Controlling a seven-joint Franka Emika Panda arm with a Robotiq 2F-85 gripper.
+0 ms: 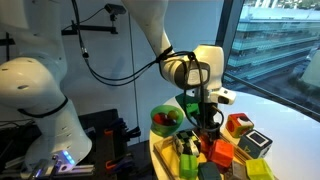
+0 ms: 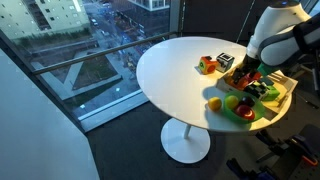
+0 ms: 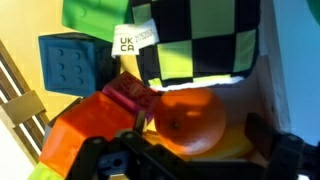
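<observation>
My gripper is open, its dark fingers (image 3: 128, 153) spread at the lower edge of the wrist view. A round orange object (image 3: 190, 120) lies between and just beyond the fingertips, inside a light-coloured tray (image 2: 275, 119). Beside it are a dark red block (image 3: 130, 92), a larger orange-red block (image 3: 88, 125) and a black-and-yellow checkered item (image 3: 200, 40) with a white tag. In the first exterior view, the gripper reaches down among the blocks, and its fingertips are largely hidden.
A green bowl (image 1: 167, 121) holding red items stands beside the tray. Cube-like blocks (image 1: 239, 125) (image 1: 255, 145) sit on the white table past the tray. Yellow round things (image 2: 214, 103) lie near the bowl. Much of the white table (image 2: 175, 75) is bare.
</observation>
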